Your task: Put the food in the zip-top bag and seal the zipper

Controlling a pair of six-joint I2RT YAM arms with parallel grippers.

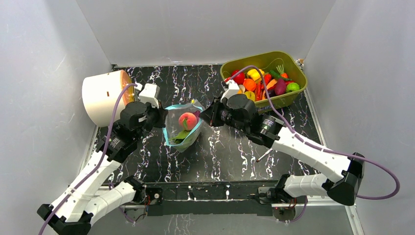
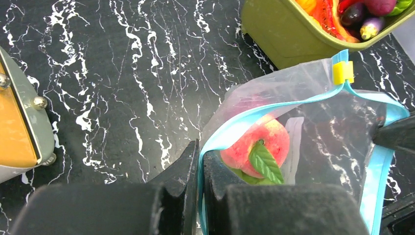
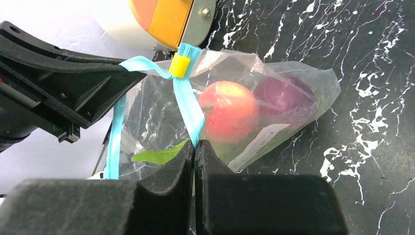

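Note:
The clear zip bag (image 1: 181, 137) with cyan zipper rims stands in mid-table between both grippers, its mouth spread. Inside are a peach (image 2: 254, 144), a green leaf (image 3: 157, 155) and a purple item (image 3: 285, 95). My left gripper is shut on one rim of the bag's zipper; my right gripper is shut on the opposite cyan strip, below the yellow slider (image 3: 179, 66).
A green bin (image 1: 263, 61) of toy vegetables stands at back right. A white cylindrical object (image 1: 103, 98) with an orange face is at the left. A thin rod (image 1: 263, 155) lies at front right. Walls surround the table.

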